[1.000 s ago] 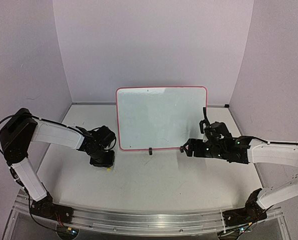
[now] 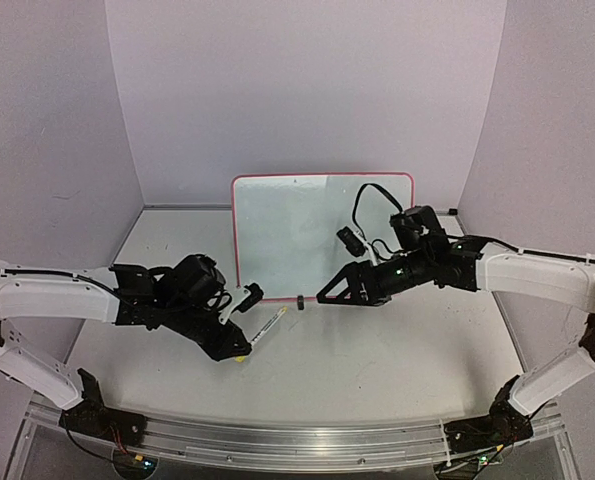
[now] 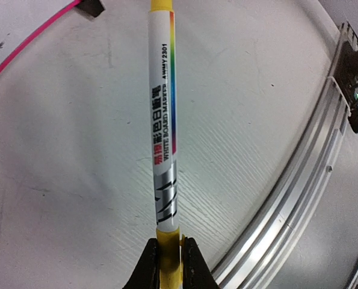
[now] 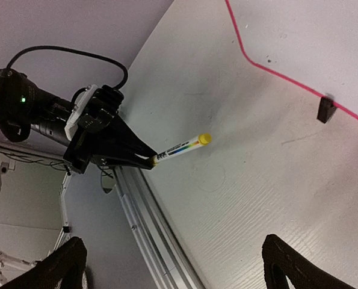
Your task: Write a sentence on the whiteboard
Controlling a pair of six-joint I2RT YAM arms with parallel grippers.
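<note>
The white marker (image 2: 269, 325) has yellow ends and a rainbow stripe. Its lower yellow end is pinched by my left gripper (image 2: 243, 352), which is shut on it above the table. Close up in the left wrist view, the marker (image 3: 163, 102) points away from the fingers (image 3: 194, 265), its far yellow end cut off by the frame. My right gripper (image 2: 322, 298) stands open before the board's lower edge; in the right wrist view its fingers (image 4: 287, 265) are wide apart with nothing between. The blank whiteboard (image 2: 287, 230), edged in red, stands upright behind.
Small black feet (image 2: 300, 302) support the board's lower edge. The white table (image 2: 337, 370) is bare in front of it. A metal rail (image 2: 297, 440) runs along the near edge, and walls close in the sides and back.
My left gripper has moved right toward the middle with the marker, which now shows more fully, tilted up to the right. The right gripper has come left and opened wider.
</note>
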